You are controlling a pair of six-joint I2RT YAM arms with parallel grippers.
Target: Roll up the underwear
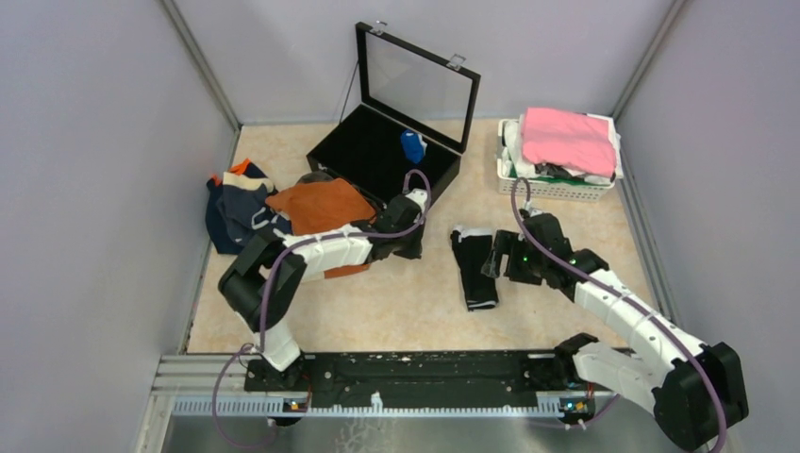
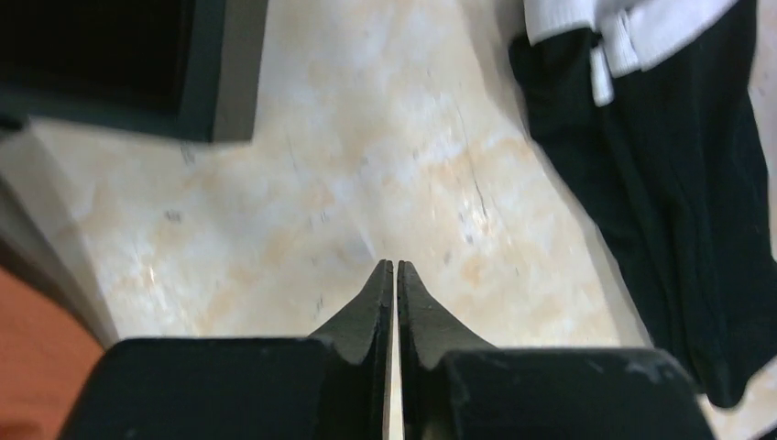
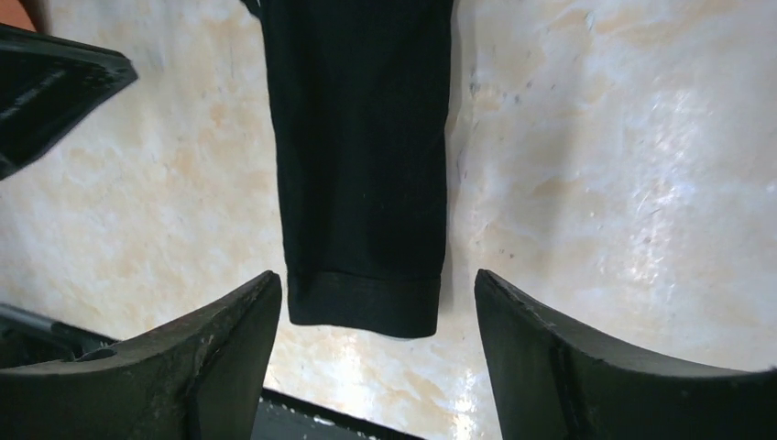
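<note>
The black underwear (image 1: 474, 269) lies folded lengthwise in a flat strip, with a pale band at its far end. The left wrist view shows that band (image 2: 559, 14) and the dark cloth (image 2: 678, 220). My left gripper (image 1: 411, 253) is shut over bare table left of the cloth, nothing showing between its fingers. My right gripper (image 1: 498, 255) stands open above the cloth; in the right wrist view its fingers straddle the near end of the strip (image 3: 362, 192).
An open black case (image 1: 351, 146) holding a blue item (image 1: 412, 145) stands behind. A laundry basket (image 1: 557, 191) is at back right; orange (image 1: 321, 203) and navy clothes (image 1: 236, 212) lie left. The front middle table is clear.
</note>
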